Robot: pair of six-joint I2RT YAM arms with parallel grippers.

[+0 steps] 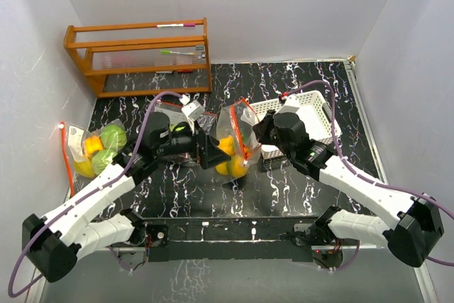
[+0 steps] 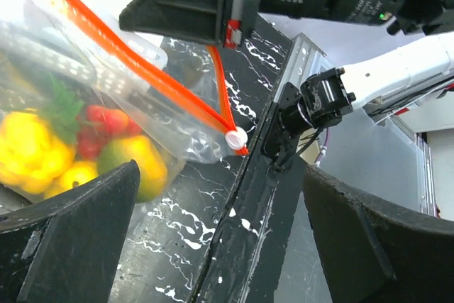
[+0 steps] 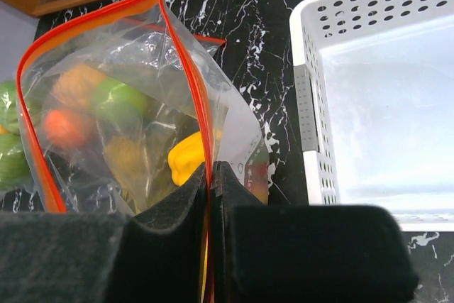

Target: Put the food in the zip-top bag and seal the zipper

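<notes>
A zip bag (image 1: 234, 140) with orange zipper, holding yellow, red and green food, stands at the table's middle. My right gripper is shut on its zipper edge. My left gripper (image 1: 207, 154) is open just left of the bag, nothing between its fingers; in the left wrist view the bag's food (image 2: 35, 150) and loose zipper end (image 2: 234, 140) show beyond it. Behind the left arm lies another bag, partly hidden. A filled bag (image 1: 96, 147) lies at the far left.
A white perforated basket (image 1: 316, 108) (image 3: 383, 118) sits behind the right gripper. A wooden rack (image 1: 138, 44) with pens stands at the back left. The front middle of the dark marble table is clear.
</notes>
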